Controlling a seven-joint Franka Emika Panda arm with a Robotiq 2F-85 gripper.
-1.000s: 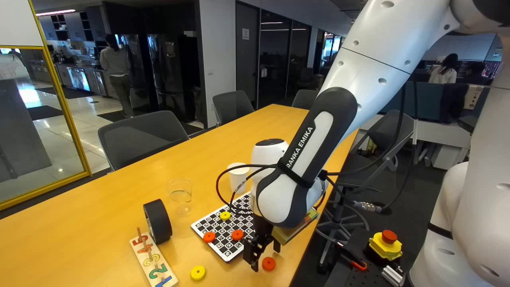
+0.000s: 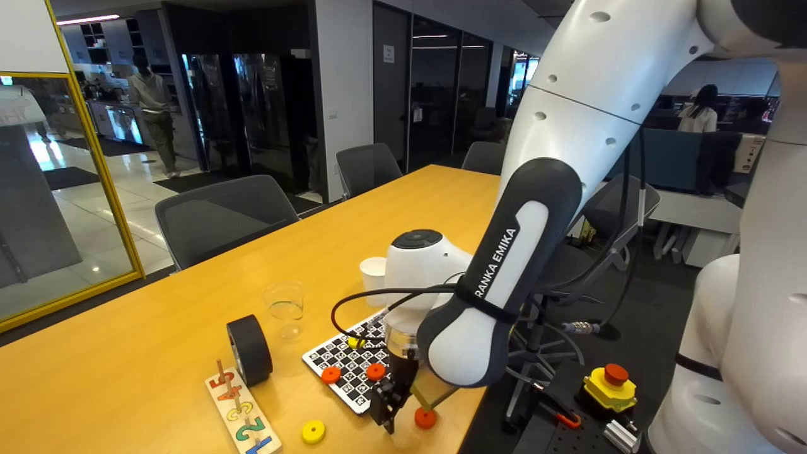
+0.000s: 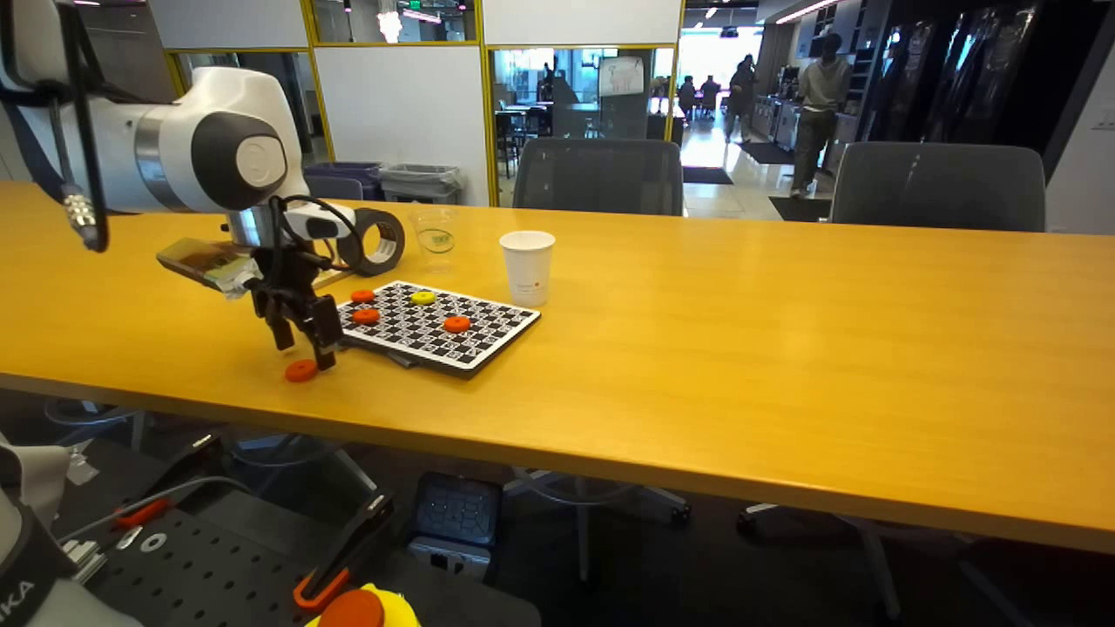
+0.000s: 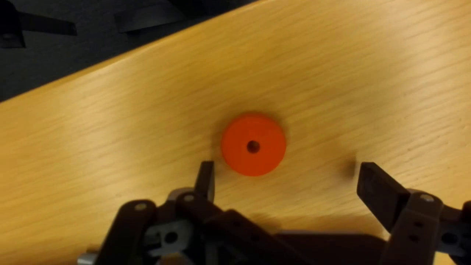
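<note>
In the wrist view an orange-red disc with a small centre hole lies flat on the table, near the table's edge. My gripper is open, its two dark fingers wide apart and nothing held between them. The disc lies ahead of the fingertips, closer to the left one, and no contact shows. Exterior view 2 has the gripper low over the table, with the disc just by its fingertips. On the checkered board sit several red discs and one yellow disc. A second yellow disc rests on bare table.
A wooden number board with pegs and a black tape roll stand left of the checkered board. Behind it are a clear cup and a white paper cup. The table's right side in exterior view 2 is clear.
The arm's wrist has turned and tilted, and in exterior view 1 the gripper has shifted slightly left. The disc by the edge has stayed where it was. A person in the background has moved.
</note>
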